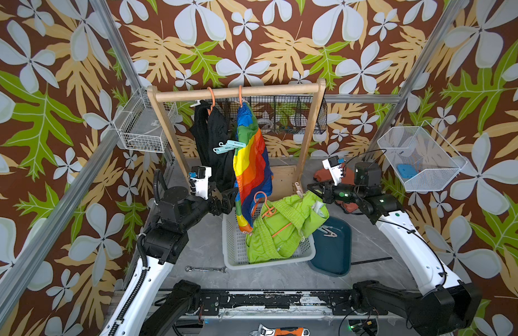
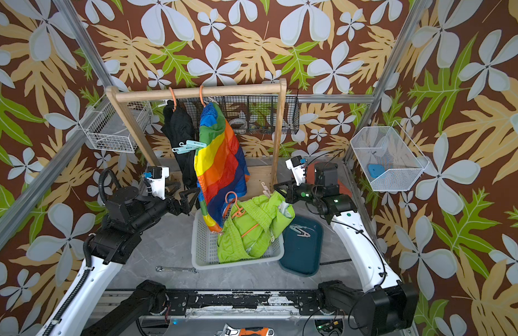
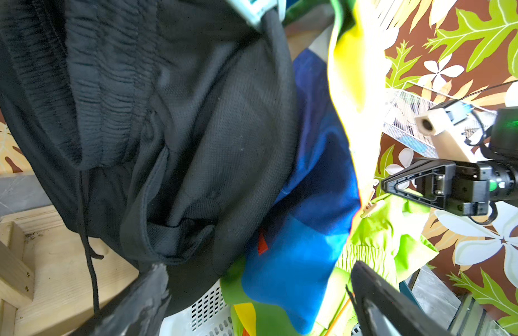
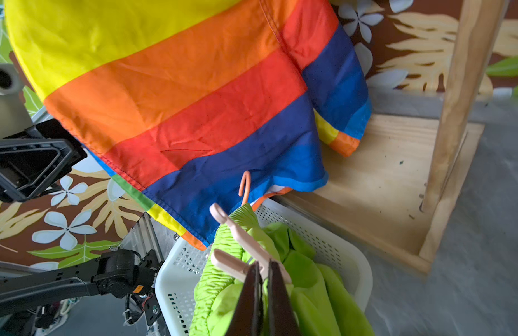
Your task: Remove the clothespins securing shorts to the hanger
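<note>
Bright green shorts (image 1: 281, 229) on an orange hanger (image 1: 263, 208) lie bunched in a white basket (image 1: 310, 254), their right end raised over its rim. A pale pink clothespin (image 4: 245, 240) stands at that end. My right gripper is shut right at this pin; its fingertips overlap the pin and the green cloth, and I cannot make out what lies between them. The hanger's hook sits at the shorts' left side. My left gripper is open and empty, in front of the hanging black shorts (image 3: 214, 140) and the rainbow cloth (image 3: 309, 224).
Light blue clothespins (image 1: 229, 146) hang between the black shorts and rainbow cloth on the wooden rack (image 1: 236, 92). A dark teal tray (image 1: 331, 263) with loose clothespins stands right of the basket. A wrench (image 1: 205, 269) lies front left.
</note>
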